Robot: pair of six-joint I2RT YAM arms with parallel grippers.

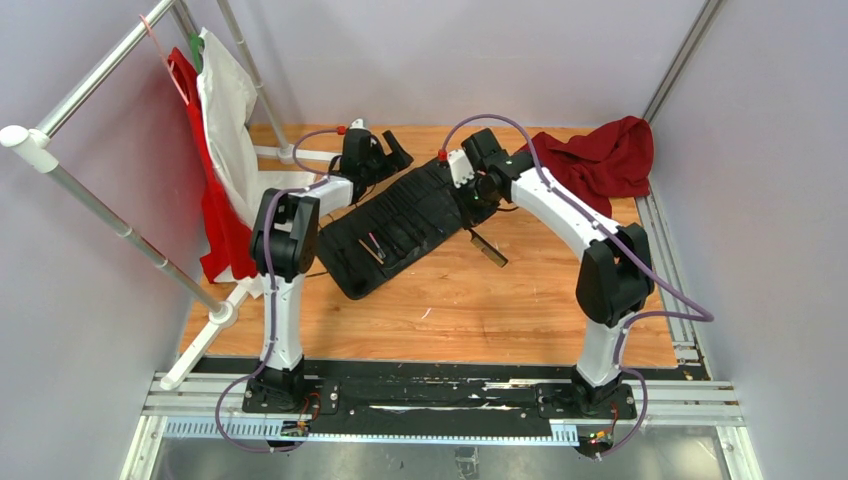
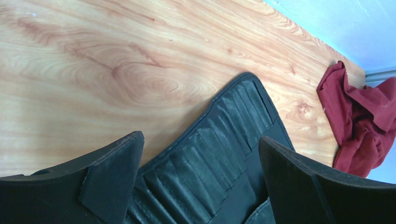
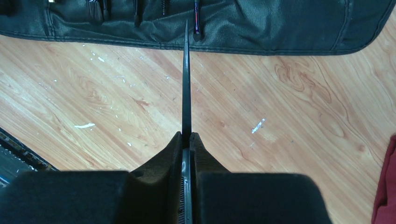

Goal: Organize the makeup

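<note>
A dark comb is pinched in my right gripper, which is shut on it. Its long pointed tail reaches past the fingertips toward the roll's near edge in the right wrist view, while its toothed part lies between the fingers. The black makeup roll is spread diagonally across the table. Brushes sit in its pockets, among them a pencil-like brush and a pink-tipped one. Over the roll's far edge, my left gripper stands open, its fingers wide apart and empty.
Dark red cloth is heaped at the back right. On the left, a white rack carries a red garment and a white one. The table's front middle is bare wood.
</note>
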